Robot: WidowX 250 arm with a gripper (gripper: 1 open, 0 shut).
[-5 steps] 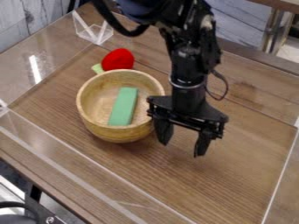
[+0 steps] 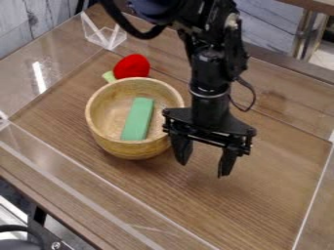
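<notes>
My black gripper [image 2: 206,145] hangs at the centre of the camera view, low over the wooden table [image 2: 248,205], with its two fingers spread open and nothing seen between them. Just left of it is a pale yellow bowl [image 2: 109,137] holding a green block [image 2: 137,114]. The bowl's right side lies close to the gripper and is partly hidden by it; whether they touch I cannot tell.
A red round object [image 2: 131,65] rests behind the bowl, with a small light green piece beside it. A clear container [image 2: 104,29] stands at the back left. The table's front and right are bare.
The gripper has shifted very slightly; the bowl and the other objects look unchanged.
</notes>
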